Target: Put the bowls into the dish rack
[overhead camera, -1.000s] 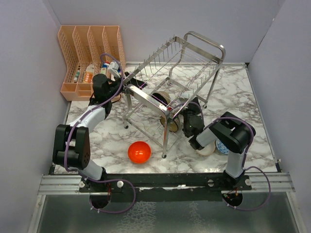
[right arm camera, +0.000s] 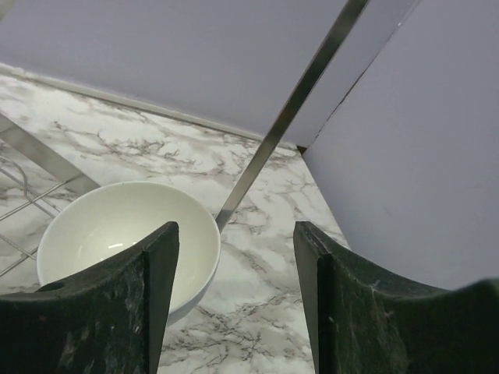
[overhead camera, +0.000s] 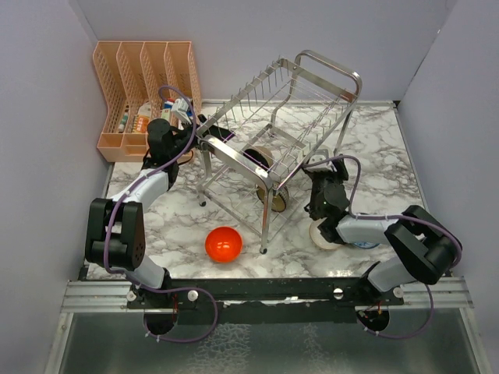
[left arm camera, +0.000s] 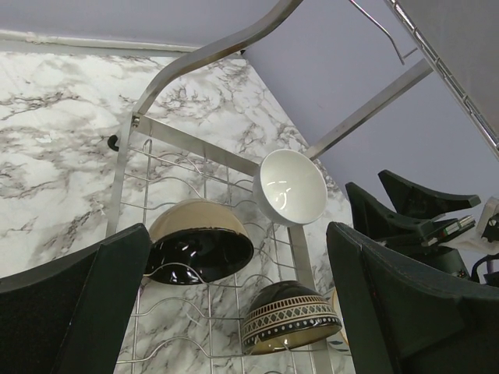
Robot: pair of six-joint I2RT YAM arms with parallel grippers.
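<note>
The metal dish rack (overhead camera: 234, 160) holds bowls on its lower level: a beige-and-black bowl, a patterned bowl and a white bowl, also large in the right wrist view (right arm camera: 125, 226). My left gripper is open at the rack's upper left, looking down into it. My right gripper is open beside the white bowl at the rack's right, nothing between its fingers. An orange-red bowl (overhead camera: 224, 245) sits on the table in front. A pale bowl (overhead camera: 323, 238) and a blue-patterned one (overhead camera: 366, 245) lie under the right arm.
A peach divided organizer (overhead camera: 117, 78) with small items stands at the back left. Walls close the table at left, back and right. Bare marble lies at front left and right of the rack.
My right arm has drawn back to the right, away from the rack and the white bowl. My left arm and the orange-red bowl have not moved.
</note>
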